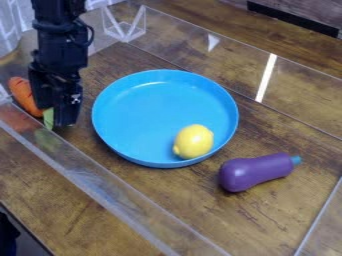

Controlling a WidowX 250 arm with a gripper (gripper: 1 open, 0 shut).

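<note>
My black gripper point(56, 98) hangs low at the left, open, over an orange carrot point(24, 94) with green leaves, which it partly hides. Whether the fingertips touch the carrot cannot be told. Right of the gripper is a blue plate point(147, 105) with a yellow lemon point(193, 141) on it. A purple eggplant point(251, 172) lies right of the plate, lower in the view.
A clear plastic wall runs along the left and lower left, close to the gripper and carrot. The wooden table point(187, 215) is bare in front of the plate and behind it.
</note>
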